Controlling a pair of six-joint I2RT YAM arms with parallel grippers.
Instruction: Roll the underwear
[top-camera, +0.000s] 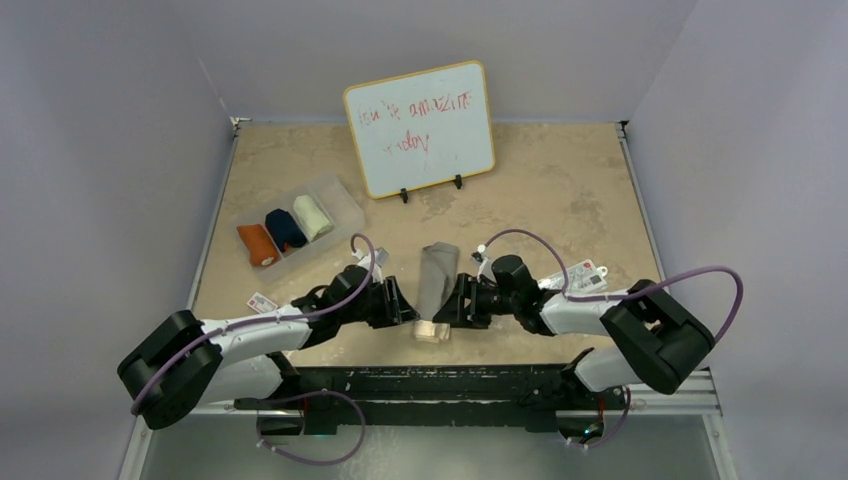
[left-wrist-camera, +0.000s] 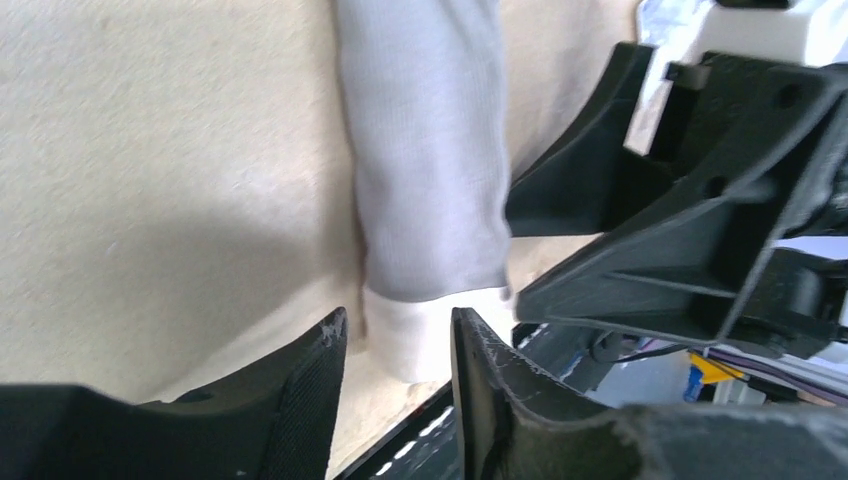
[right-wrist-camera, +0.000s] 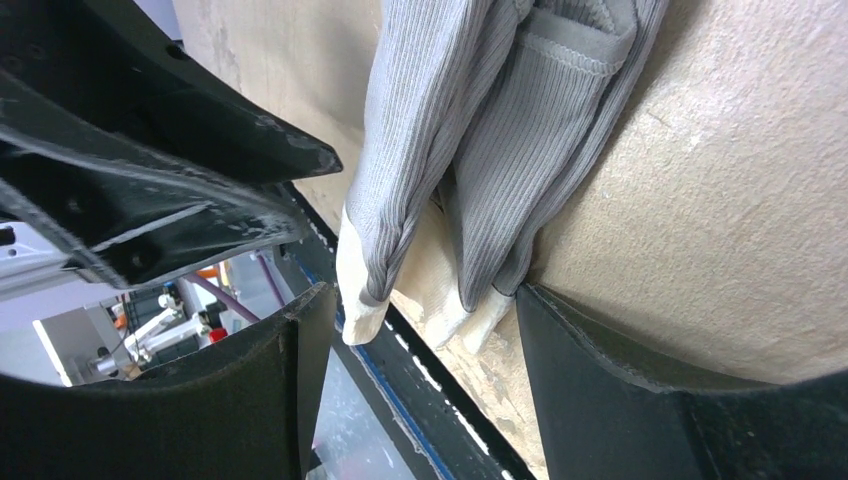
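The underwear (top-camera: 438, 270) lies as a folded grey ribbed strip with a white band at the front end (left-wrist-camera: 430, 330), near the table edge. My left gripper is part open beside the white band, with no cloth visibly clamped between its fingers. My right gripper stands part open at the same end from the other side, its fingertips low at the band, one against the cloth's edge; whether it grips is unclear.
A clear bin (top-camera: 343, 212) with several rolled cloths sits at the back left. A whiteboard (top-camera: 420, 130) stands at the back. A card (top-camera: 590, 280) lies at the right. The table's back right is clear.
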